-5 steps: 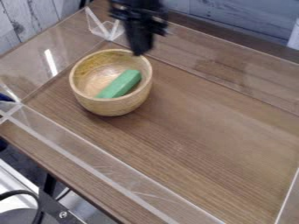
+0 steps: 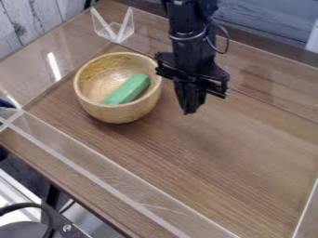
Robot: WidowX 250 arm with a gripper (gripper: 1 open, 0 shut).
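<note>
My black gripper hangs over the wooden table at the upper middle, pointing down, just right of a round wooden bowl. Its fingers look close together, with nothing visible between them. A green oblong object lies inside the bowl, toward its right side.
The wooden tabletop is clear to the right and in front. A clear angular piece stands at the upper left. Dark cables show at the lower left, beyond the table edge.
The gripper has come down and toward the front from the back of the table, lower beside the bowl. The bowl and green object look unmoved.
</note>
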